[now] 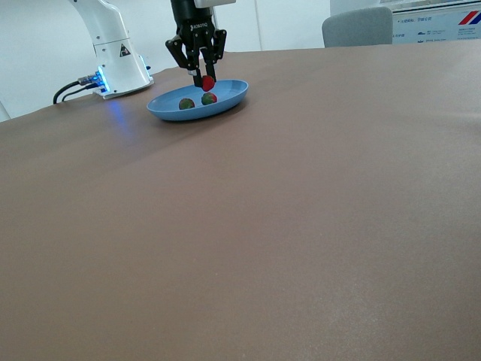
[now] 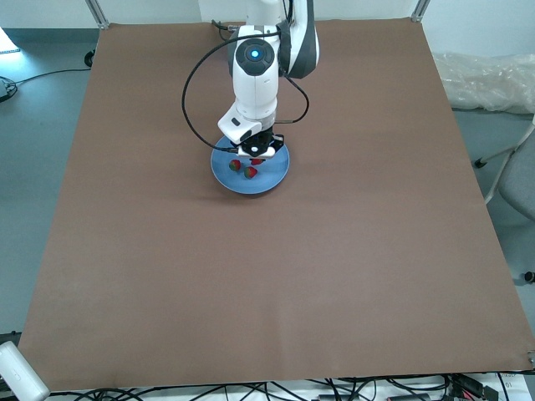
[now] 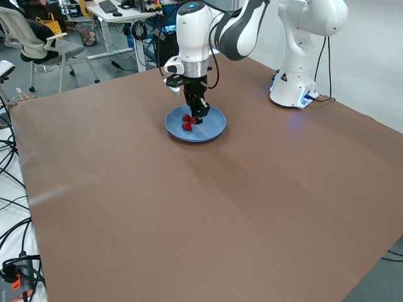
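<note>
My gripper (image 1: 204, 77) hangs over the blue plate (image 1: 165, 110), fingers pointing down, with a red strawberry (image 1: 208, 83) at its fingertips; whether it is gripped is hard to tell. Two other strawberries rest on the plate: in the left view one (image 2: 235, 165) lies left and another (image 2: 251, 172) nearer the front. In the right view the gripper (image 3: 196, 119) partly hides the fruit, and red strawberries (image 3: 187, 126) show on the plate (image 3: 208, 131).
The wide brown table (image 2: 276, 276) is clear around the plate. The arm's white base (image 3: 289, 88) stands at the table's edge behind it. Chairs and cables lie beyond the table's edges.
</note>
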